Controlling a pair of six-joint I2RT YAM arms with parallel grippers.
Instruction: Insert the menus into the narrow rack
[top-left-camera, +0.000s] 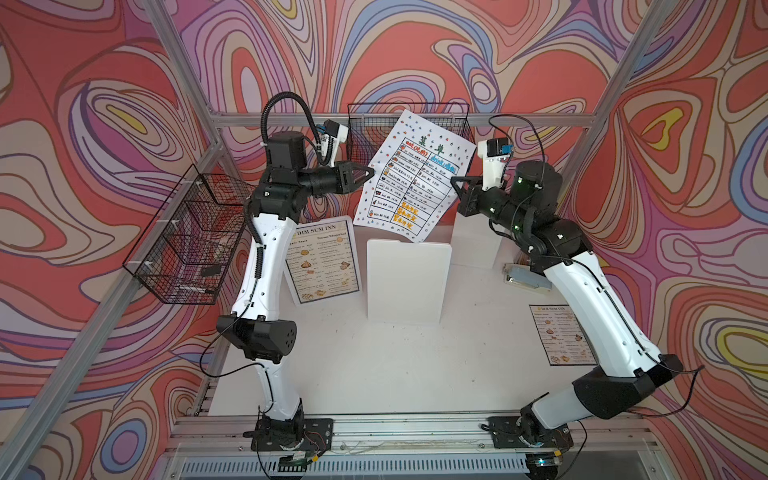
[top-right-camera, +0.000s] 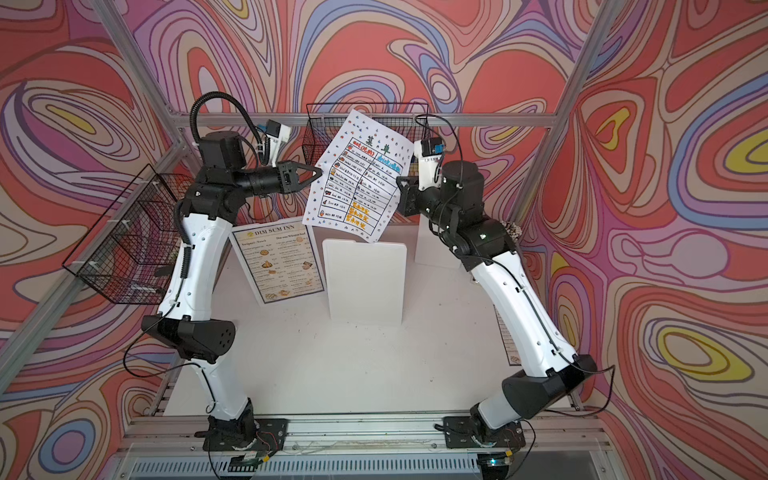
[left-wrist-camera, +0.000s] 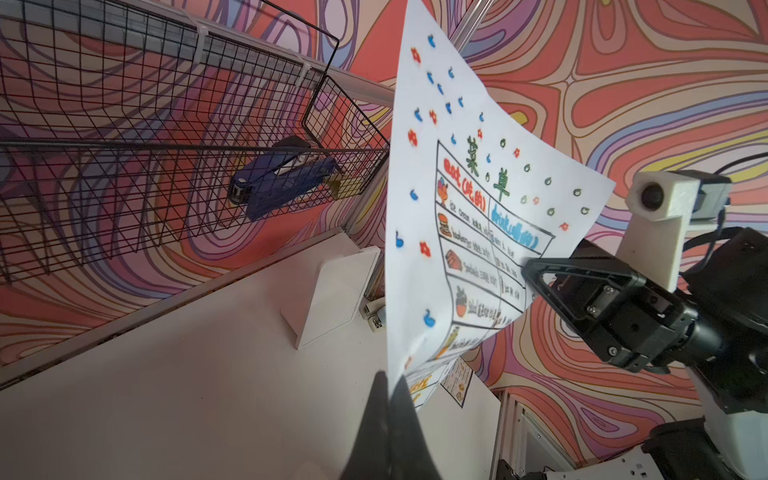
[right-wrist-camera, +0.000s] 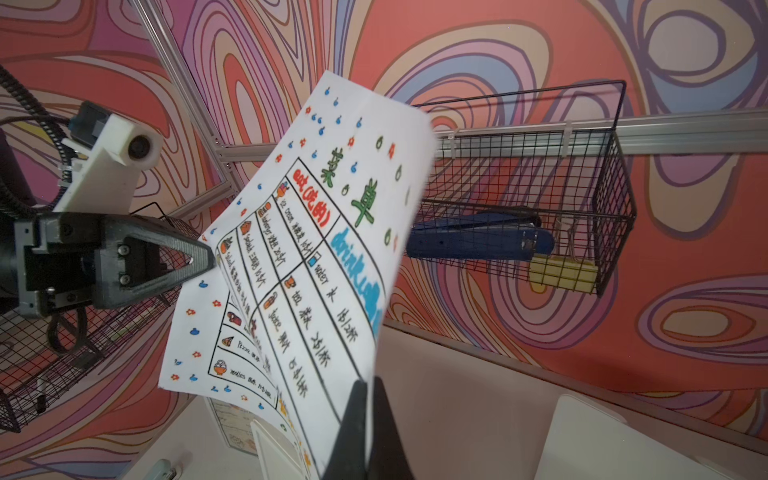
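Observation:
A white handwritten menu sheet (top-left-camera: 414, 176) hangs tilted in the air, its top leaning right. My left gripper (top-left-camera: 371, 171) is shut on its left edge, and my right gripper (top-left-camera: 454, 182) is shut on its right edge. In the right wrist view the sheet (right-wrist-camera: 320, 184) bends between the two grippers. Beneath its lowest corner stands a white upright holder (top-left-camera: 409, 284), probably the narrow rack; the corner lies close to its top edge, and I cannot tell whether they touch. The slot of the holder is not visible from here.
A framed printed menu (top-left-camera: 322, 260) stands at the left, and another white holder (top-left-camera: 476, 241) behind at the right. A printed menu (top-left-camera: 562, 334) lies flat at the right. Wire baskets hang at the back (right-wrist-camera: 520, 176) and left (top-left-camera: 192, 240). The front table is clear.

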